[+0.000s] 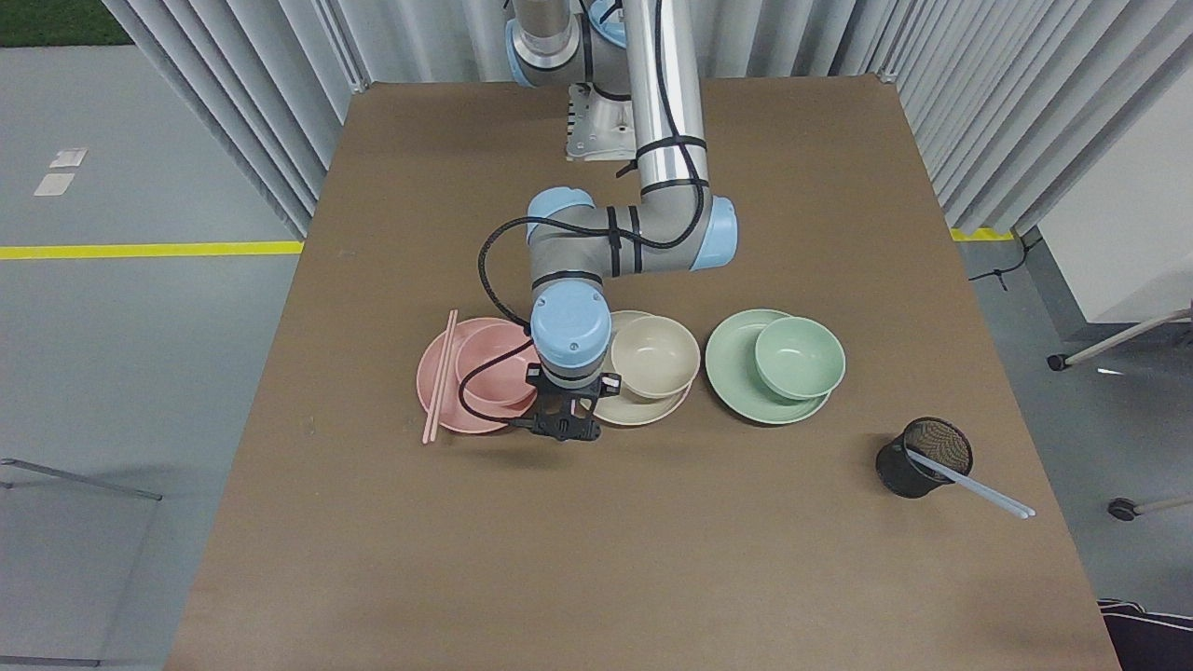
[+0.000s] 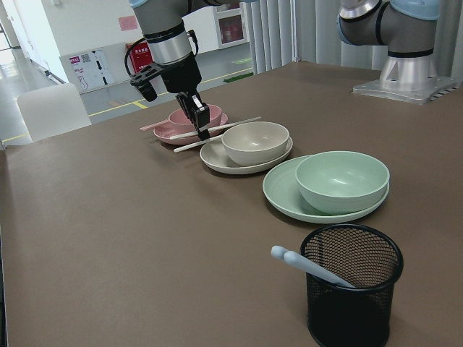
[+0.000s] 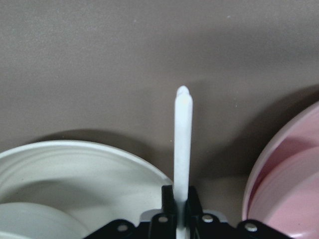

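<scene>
My gripper [image 2: 202,130] is shut on a white chopstick [image 3: 182,134], which points up between the fingers in the wrist view, over the gap between the cream plate [image 3: 114,184] and the pink plate [image 3: 264,164]. The cream bowl [image 1: 654,354] sits on its plate. The pink bowl [image 2: 186,121] sits on the pink plate, with pink chopsticks [image 1: 439,375] resting at its side. A green bowl [image 1: 801,357] sits on a green plate [image 1: 733,373].
A black mesh cup [image 1: 908,470] holding pale chopsticks [image 1: 990,494] stands at the front right. The tabletop [image 1: 626,559] is clear in front of the dishes.
</scene>
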